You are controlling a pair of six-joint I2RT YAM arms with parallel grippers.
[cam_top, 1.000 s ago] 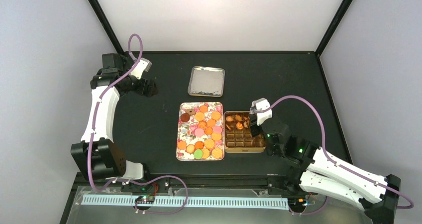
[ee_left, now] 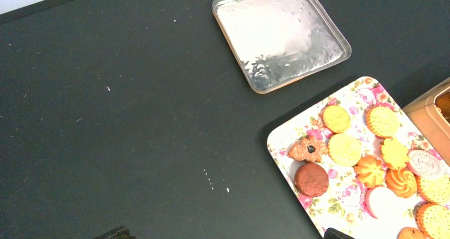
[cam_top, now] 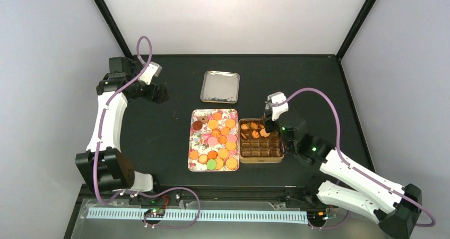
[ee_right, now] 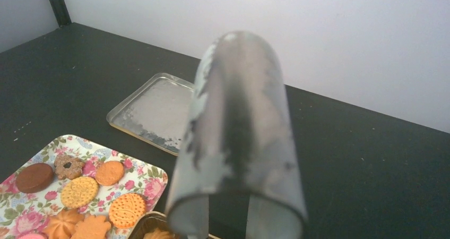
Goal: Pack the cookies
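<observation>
My left gripper [cam_top: 161,94] hangs over bare table at the left; its fingertips stand wide apart and empty at the bottom of the left wrist view. My right gripper [cam_top: 269,124] is at the back right part of the brown compartment box [cam_top: 261,160], partly covering it. Whether its fingers are apart cannot be told, as a blurred grey metal piece [ee_right: 239,117] fills the middle of the right wrist view. Several cookies [cam_top: 255,134] lie in the box's back compartments; the front ones look empty. Many round and flower-shaped cookies [ee_left: 311,179] lie on the floral tray [ee_left: 289,125].
Behind the floral tray lies an empty silver metal tray or lid [cam_top: 220,86]. The box stands close against the floral tray's right side. Dark table [cam_top: 313,79] is clear at the back right and on the left.
My right arm has shifted back and slightly left at the box, uncovering more of a cookie near the box's right side. The left arm and the trays have stayed still.
</observation>
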